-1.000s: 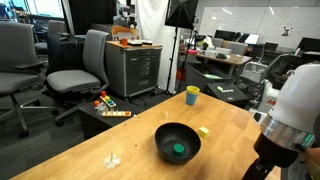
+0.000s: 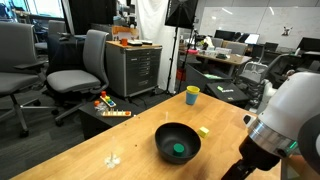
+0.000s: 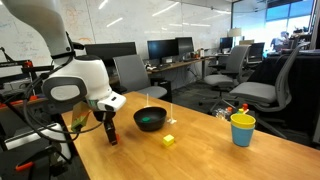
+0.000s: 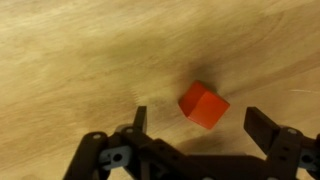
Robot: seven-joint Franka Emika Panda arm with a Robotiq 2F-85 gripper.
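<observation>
An orange-red block rests on the wooden table in the wrist view. My gripper is open, its dark fingers spread to either side of the block, with nothing held. In exterior view 1 the gripper is low at the bottom right, near the black bowl, its tips cut off by the frame edge. The black bowl has a green object inside. A yellow block lies on the table beyond the bowl.
A blue and yellow cup stands at the table's right in exterior view 2. Several colourful items sit on a dark box at the table's far edge. A small white thing lies left of the bowl. Much bare table is free.
In exterior view 1 the arm has swung left toward the bowl, and its dark gripper is still cut off by the bottom edge. The bowl and the yellow block have not moved.
</observation>
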